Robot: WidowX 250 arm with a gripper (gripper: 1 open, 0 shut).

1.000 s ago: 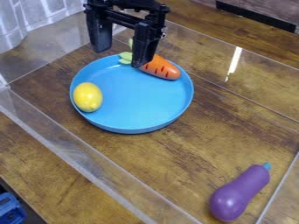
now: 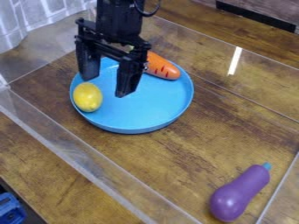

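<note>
My black gripper (image 2: 111,66) hangs over the left half of a round blue plate (image 2: 146,109), open, its two fingers spread apart. A yellow lemon-like object (image 2: 87,98) lies on the plate's left side, just below the left finger. An orange carrot (image 2: 162,66) lies at the back right of the plate, partly behind the gripper. A purple eggplant (image 2: 242,191) lies apart on the table at the front right.
The wooden table (image 2: 228,114) is otherwise clear to the right of the plate and in front of it. Clear plastic sheeting or edges run along the left side, with a blue object at the bottom left corner.
My gripper has moved forward and down over the plate, toward the yellow object. The objects on the plate and the eggplant stay where they were.
</note>
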